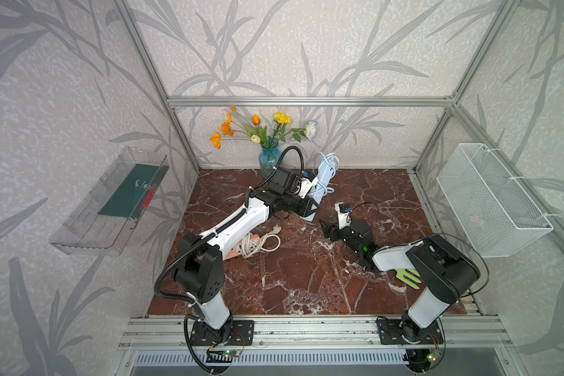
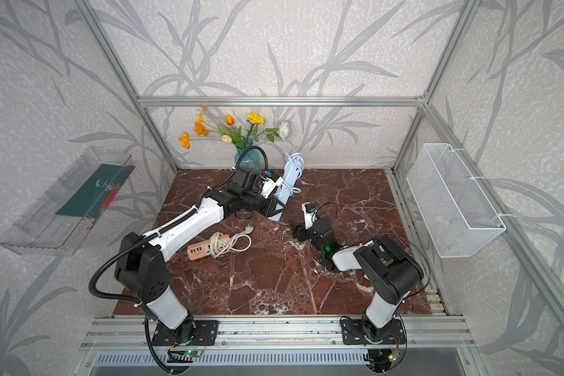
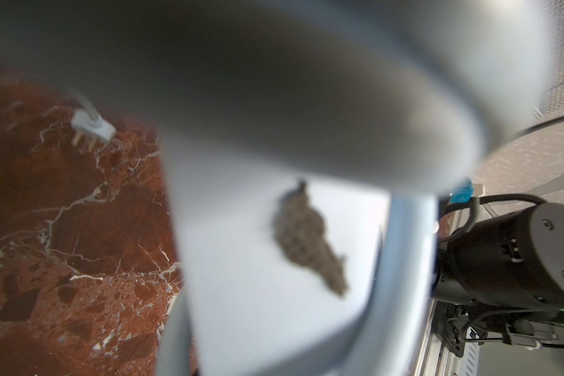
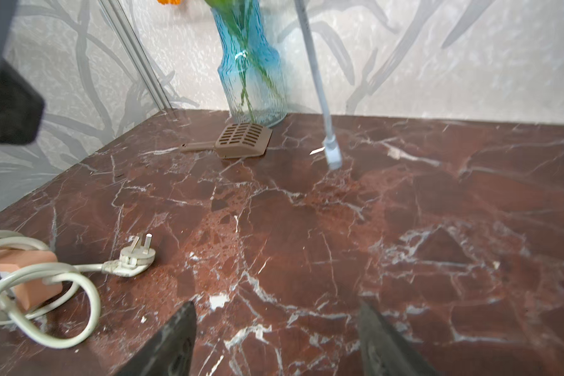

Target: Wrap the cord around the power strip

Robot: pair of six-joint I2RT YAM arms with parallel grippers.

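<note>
My left gripper (image 1: 308, 199) is shut on the pale blue power strip (image 1: 324, 170), held raised and slanting above the middle of the table, with cord (image 2: 296, 161) looped around its upper part. The strip fills the left wrist view, blurred. A white cable hangs in the right wrist view, its lower end (image 4: 332, 154) near the table. Lower and to the right, my right gripper (image 1: 327, 227) is open with nothing between its fingertips, both visible at the bottom of the right wrist view.
A pink power strip (image 2: 200, 249) with cream cord lies front-left. A vase (image 4: 250, 75) and brown slotted turner (image 4: 241, 141) stand or lie at the back. A green fork (image 1: 407, 275) is front-right. A clear plastic box and a white wire basket (image 1: 495, 200) flank the table.
</note>
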